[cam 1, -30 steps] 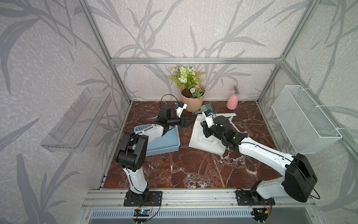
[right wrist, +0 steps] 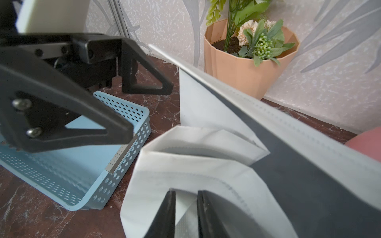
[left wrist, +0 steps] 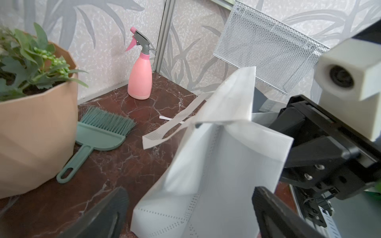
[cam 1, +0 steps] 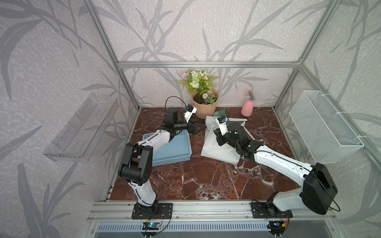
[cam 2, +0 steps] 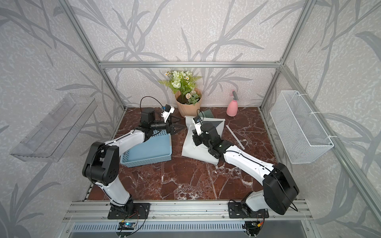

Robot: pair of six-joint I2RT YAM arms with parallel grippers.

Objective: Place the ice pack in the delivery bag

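The white delivery bag (cam 1: 217, 152) with a grey lining lies on the table right of centre, its mouth raised toward the back. In the left wrist view the bag (left wrist: 222, 166) stands up with creased walls and a loose strap. My left gripper (cam 1: 201, 127) is open beside the bag's left edge, apart from it. My right gripper (cam 2: 194, 138) hangs over the bag. In the right wrist view its fingertips (right wrist: 170, 198) stand a narrow gap apart against the bag's folds, and nothing clearly shows between them. I cannot make out the ice pack in any view.
A blue basket (cam 2: 148, 148) sits under my left arm. Behind the bag are a potted plant (cam 1: 204, 107) and a green brush. A pink spray bottle (cam 1: 247, 107) stands back right. The front table is clear.
The bag's far flap has risen and spread toward the back, covering part of the green brush. My left gripper has shifted slightly left. The right arm looks almost still.
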